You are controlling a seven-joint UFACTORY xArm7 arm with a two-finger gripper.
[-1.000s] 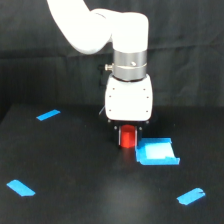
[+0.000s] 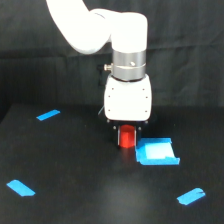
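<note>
A small red object [image 2: 126,137] is in the middle of the dark table, directly below the white arm's hand. My gripper [image 2: 127,130] points straight down at it, with the dark fingers on either side of the red. Whether the fingers press on the object or only stand around it is too small to tell. Right beside it, on the right, lies a shallow open blue box [image 2: 157,162] with a paler inside. No other object shows in the box.
Blue strips lie flat on the black surface: a far-left strip [image 2: 48,115], a near-left strip [image 2: 21,188] and a near-right strip [image 2: 191,196]. The table [image 2: 90,180] is otherwise bare in front and to the left. A dark curtain [image 2: 185,75] hangs behind.
</note>
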